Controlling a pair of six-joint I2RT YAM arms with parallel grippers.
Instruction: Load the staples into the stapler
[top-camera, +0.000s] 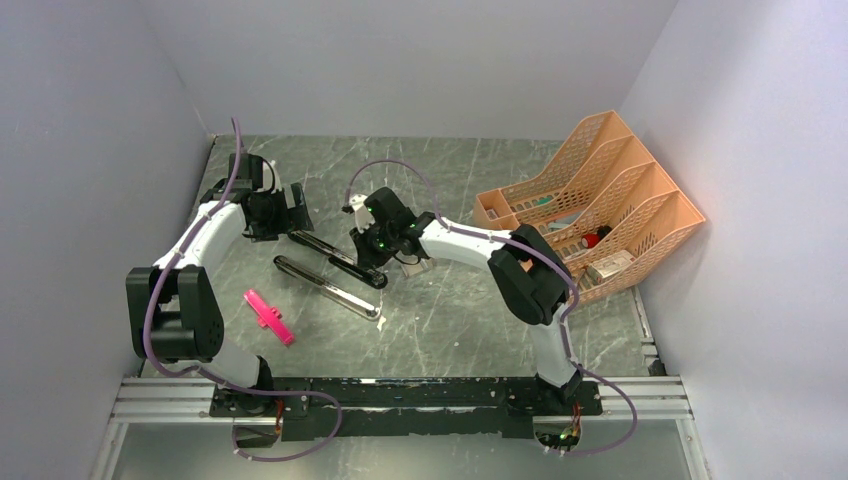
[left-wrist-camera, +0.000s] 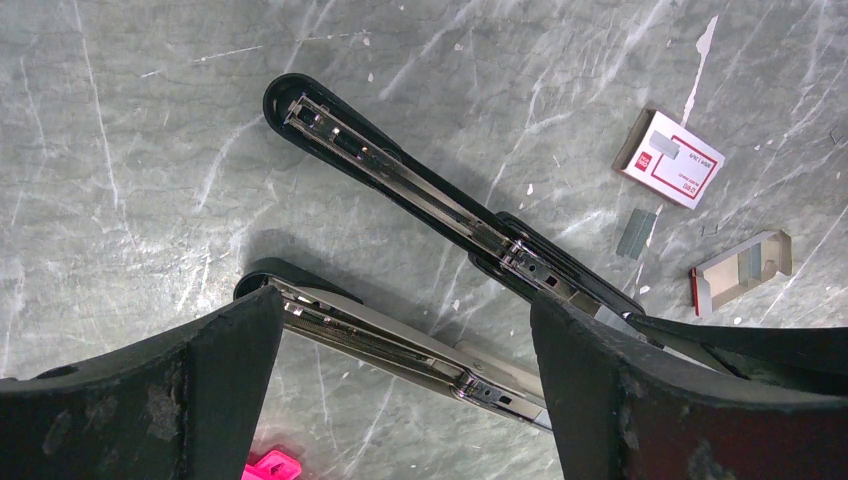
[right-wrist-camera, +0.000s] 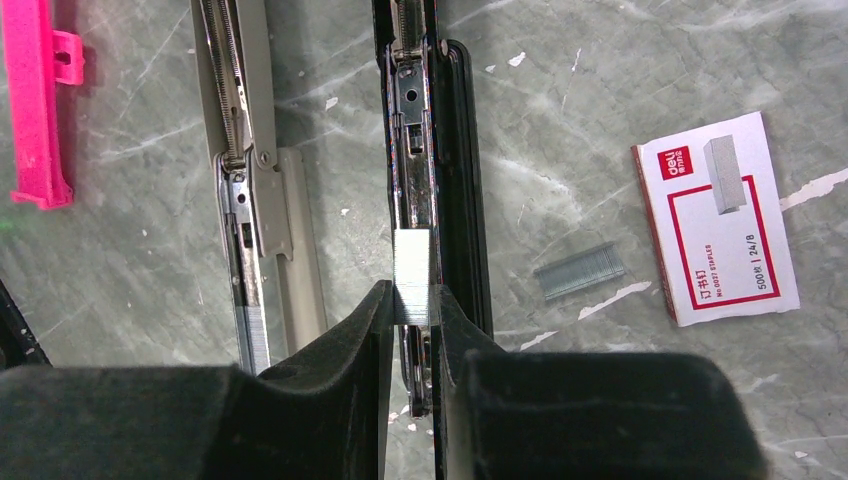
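Note:
The black stapler (right-wrist-camera: 413, 180) lies opened out flat on the table, its metal channel facing up. A silvery staple strip (right-wrist-camera: 411, 262) is pinched between the fingertips of my right gripper, lined up lengthwise over that channel. Whether the strip rests inside the channel or just above it, I cannot tell. Beside it lies the opened grey stapler (right-wrist-camera: 240, 190), with staples (right-wrist-camera: 252, 335) showing in its channel. My left gripper hovers open above the two staplers, nothing held between its fingers.
Right of the black stapler lie a loose staple strip (right-wrist-camera: 580, 270), a white staple box (right-wrist-camera: 718, 220) and an open small carton (left-wrist-camera: 742, 270). A pink stapler (top-camera: 268, 317) sits at front left. An orange basket (top-camera: 665, 200) stands at the right. The front middle table is clear.

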